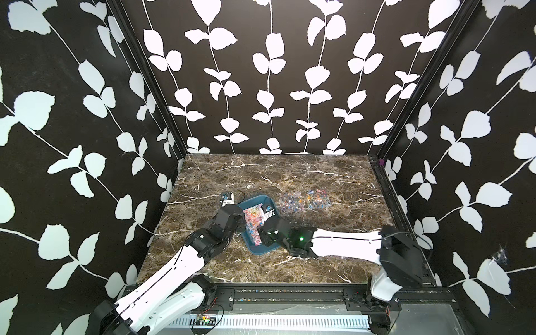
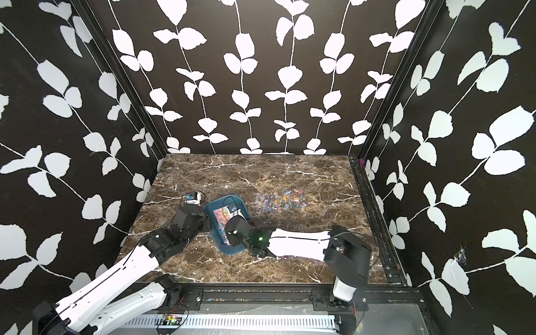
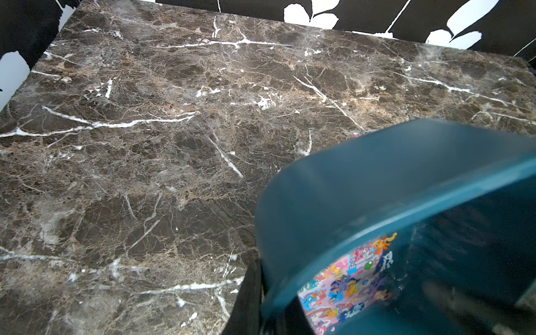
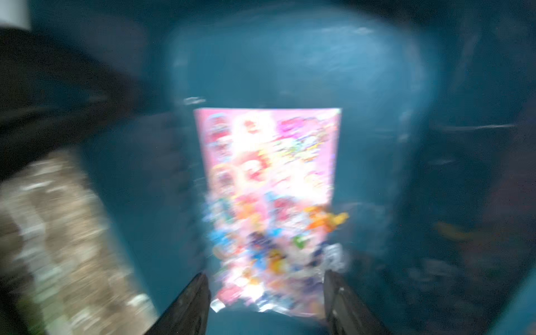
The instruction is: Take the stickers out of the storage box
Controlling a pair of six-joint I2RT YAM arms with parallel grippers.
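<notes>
The teal storage box (image 1: pixel 262 249) holds a pink sheet of stickers (image 4: pixel 268 156), with many colourful sticker pieces over its lower part in the blurred right wrist view. My left gripper is shut on the box's rim (image 3: pixel 357 184) at its left side. My right gripper is open inside or just over the box, its fingertips either side of the lower part of the stickers, holding nothing that I can see. In both top views the arms partly hide the box.
A scattered patch of small colourful stickers (image 1: pixel 307 198) lies on the marble table (image 1: pixel 335 173) right of the box. The back and right of the table are mostly clear. Patterned walls stand on three sides.
</notes>
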